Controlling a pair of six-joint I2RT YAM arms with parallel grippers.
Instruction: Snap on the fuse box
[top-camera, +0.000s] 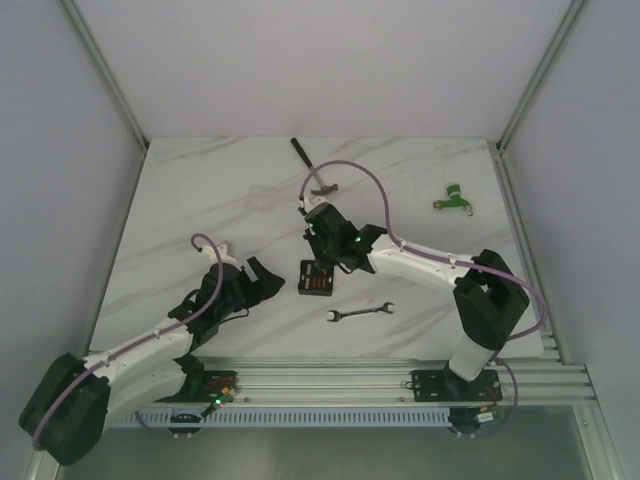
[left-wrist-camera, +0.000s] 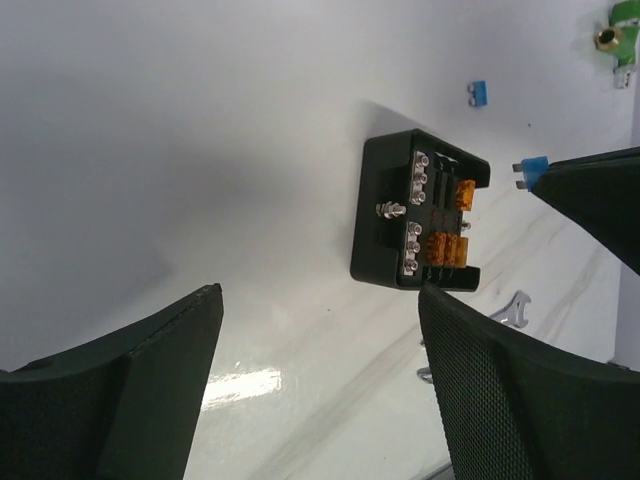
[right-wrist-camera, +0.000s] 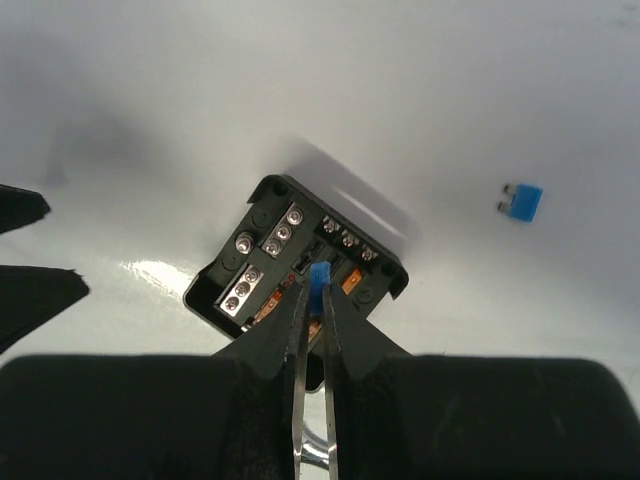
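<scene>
The black fuse box lies on the marble table, with amber fuses and rows of screw terminals. My right gripper is closed on a small blue fuse, held above the box. A second blue fuse lies loose on the table beside it. My left gripper stands open to the left of the box, with nothing between its fingers.
A wrench lies in front of the fuse box. A hammer lies at the back and a green valve fitting at the right. The table left of the box is mostly clear.
</scene>
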